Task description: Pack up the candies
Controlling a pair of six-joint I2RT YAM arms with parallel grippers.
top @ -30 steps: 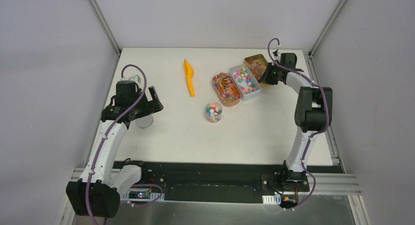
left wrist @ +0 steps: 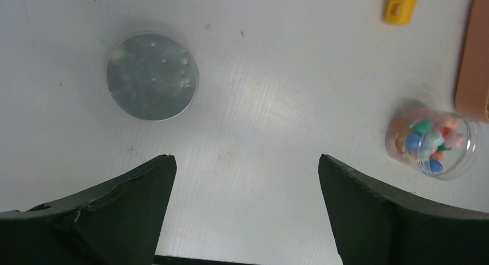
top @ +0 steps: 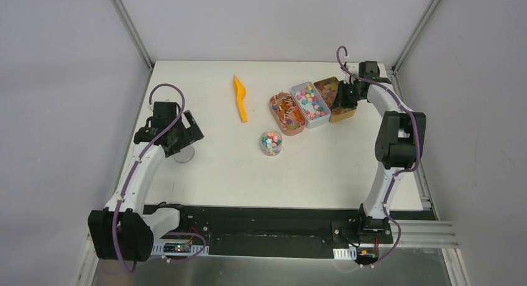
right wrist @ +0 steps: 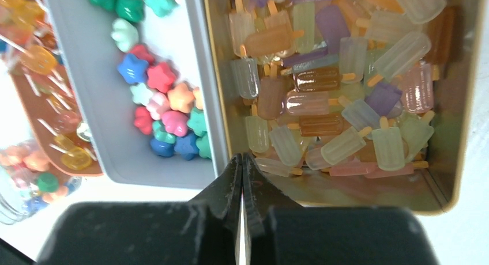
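Note:
My right gripper is shut with nothing visible between its fingers, above the front edge of a yellow container of popsicle-shaped candies. Beside that stand a grey container of star candies and an orange container of lollipops. A clear jar holding mixed candies stands in front of them. My left gripper hangs open at the table's left, over bare table near a round lid.
A yellow scoop lies at the back, left of the containers. The white table is clear at the middle front and front right.
My right gripper has shifted slightly at the yellow container, its arm moving a little rightward. My left arm has moved slightly leftward.

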